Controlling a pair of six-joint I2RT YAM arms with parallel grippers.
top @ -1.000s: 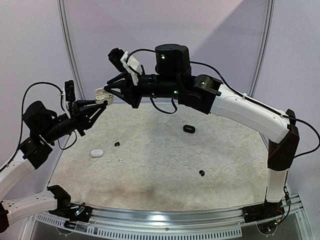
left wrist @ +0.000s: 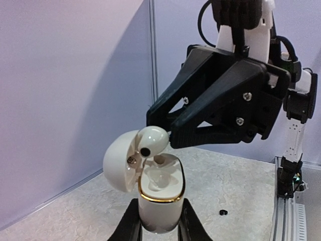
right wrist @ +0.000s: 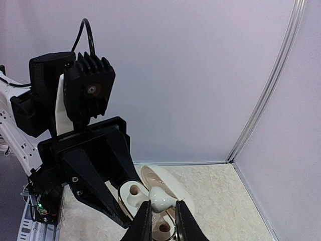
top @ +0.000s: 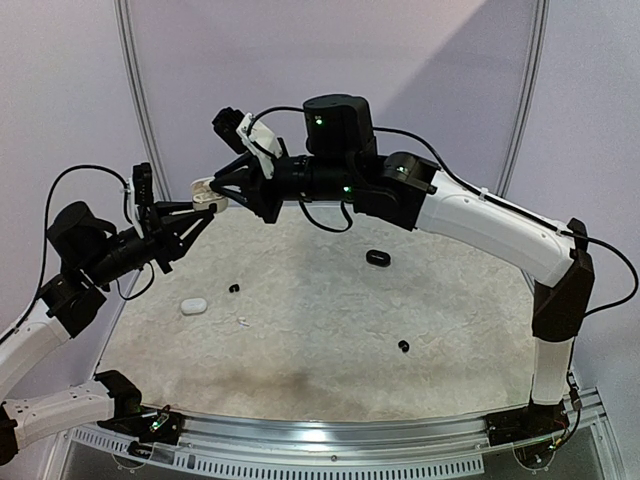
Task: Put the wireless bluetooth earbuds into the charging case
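Observation:
A white charging case with a gold rim and its lid up is held in the air at upper left by my left gripper, which is shut on it. In the right wrist view its two earbud wells show. A white earbud is between the fingertips of my right gripper, just above the open case, beside the lid. Whether the right fingers still press on it I cannot tell exactly.
On the table lie a white case, a small white piece, a black case and two small black earbuds. The table's middle is clear.
My right gripper has moved slightly left and down toward the case. The left gripper with the case has shifted very slightly.

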